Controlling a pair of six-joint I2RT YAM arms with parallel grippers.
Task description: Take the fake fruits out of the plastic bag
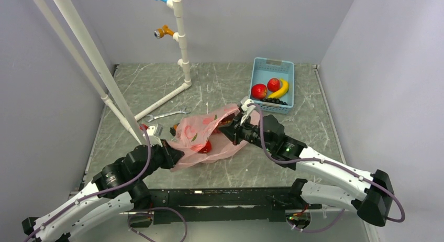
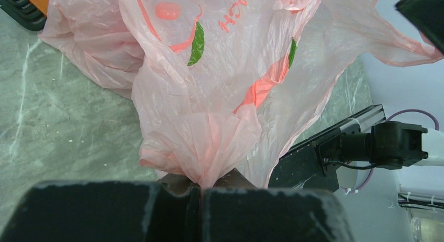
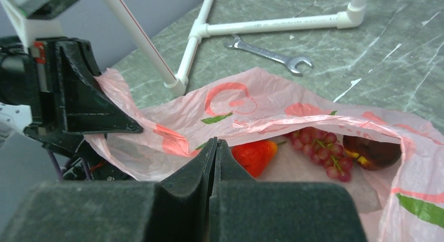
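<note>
A pink, see-through plastic bag (image 1: 183, 134) lies on the table with its mouth toward the right. My left gripper is shut on gathered bag film at its near-left corner. Inside the bag, the right wrist view shows an orange-red pear-like fruit (image 3: 255, 157), a bunch of red grapes (image 3: 325, 154) and a dark round fruit (image 3: 373, 152) partly under the film. My right gripper is shut with nothing between its fingertips, in front of the bag's opening. All the fruit there lies outside its fingers.
A blue basket (image 1: 253, 77) at the back right holds two red fruits, a banana and dark grapes. A wrench (image 1: 168, 114) and white pipes (image 1: 162, 101) are behind the bag. Bare table lies to the right.
</note>
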